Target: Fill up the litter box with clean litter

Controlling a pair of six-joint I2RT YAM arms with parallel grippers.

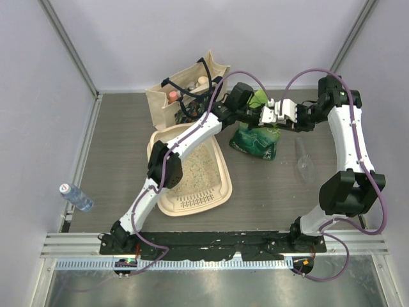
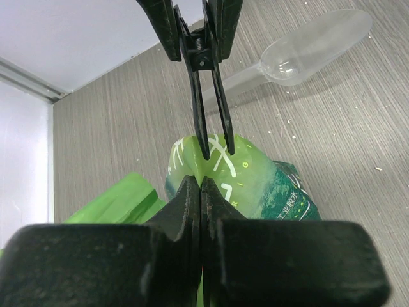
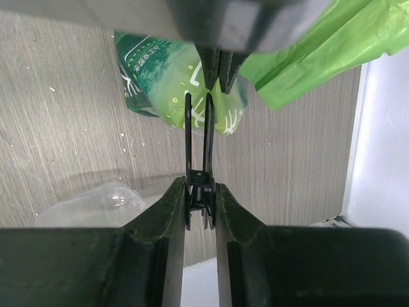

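The green litter bag stands right of the litter box, which has litter on its floor. My left gripper is shut on the gathered neck of the bag, and a loose green flap hangs to one side. My right gripper is closed on the handles of a black spring clip. The clip's two long prongs stand a little apart, their tips close to the bag neck and the left fingers. Whether the prongs straddle the neck, I cannot tell.
A clear scoop lies on the floor right of the bag. A beige tote bag with bottles stands behind the box. At the far left is a water bottle. The floor in front of the green bag is bare.
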